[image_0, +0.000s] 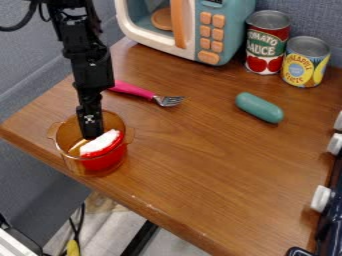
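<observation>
My black gripper (91, 122) reaches down into an amber see-through pot (68, 137) near the table's left edge. Beside the fingertips, inside the pot, lies a white-and-red item (103, 142). Whether the fingers are open or closed on something cannot be made out.
A pink-handled fork (147, 95) lies behind the pot. A toy microwave (187, 25), two cans (266, 40) and a teal cylinder (259, 107) are farther back and right. A dark appliance (323, 210) lines the right edge. The middle of the table (214, 170) is clear.
</observation>
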